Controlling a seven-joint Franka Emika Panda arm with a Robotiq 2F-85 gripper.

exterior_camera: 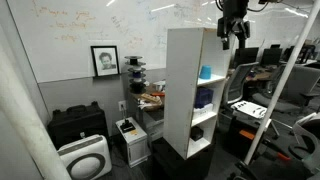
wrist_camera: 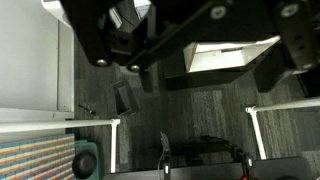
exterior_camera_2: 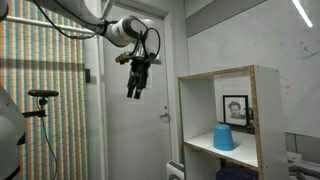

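Note:
My gripper [exterior_camera: 233,42] hangs high near the top of the white shelf unit [exterior_camera: 181,90], fingers pointing down. In exterior view 2, the gripper [exterior_camera_2: 137,92] is in front of a pale door, to the left of the shelf. Its fingers stand open and nothing shows between them. A blue cup-like object [exterior_camera_2: 224,137] rests on the upper shelf board, well below the gripper's height; the same blue object [exterior_camera: 205,73] shows in exterior view 1. From the wrist, dark fingers [wrist_camera: 143,57] frame part of the white shelf unit [wrist_camera: 218,62] below.
Dark items [exterior_camera: 203,98] fill part of the middle compartment, and a small black object [exterior_camera: 196,133] lies in the bottom one. A framed portrait [exterior_camera_2: 238,110] appears behind the shelf. Dark floor [wrist_camera: 205,110] lies open beside the shelf in the wrist view.

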